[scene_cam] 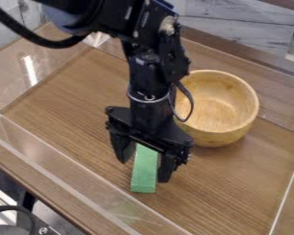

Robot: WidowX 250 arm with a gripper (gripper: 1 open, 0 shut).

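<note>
The black gripper (146, 147) hangs low over a green oblong block (144, 180) on the wooden table, its two fingers on either side of the block's upper end. The fingers stand apart, and whether they touch the block cannot be seen clearly. The block's far part is hidden beneath the gripper.
A large wooden bowl (231, 101) sits behind the gripper to the right. The table (63, 110) is clear on the left and at the front right. A pale wall (248, 27) runs along the back, and a black cable curves in the lower left corner.
</note>
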